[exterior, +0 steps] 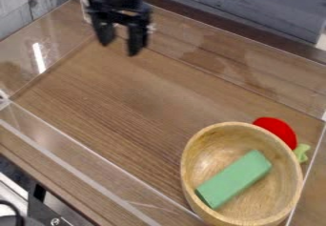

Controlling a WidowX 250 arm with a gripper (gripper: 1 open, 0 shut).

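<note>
My gripper [118,25] is at the upper left of the camera view, above the wooden table, blurred by motion, with its two dark fingers apart and nothing visible between them. A wooden bowl [201,154] at the lower right holds a green block [234,178]. A red round object [274,131] with a green part lies just behind the bowl, at the right.
The middle and left of the wooden table [102,115] are mostly clear. A small pale object at the back left is partly hidden behind my gripper. The table's edges show at the top and lower left.
</note>
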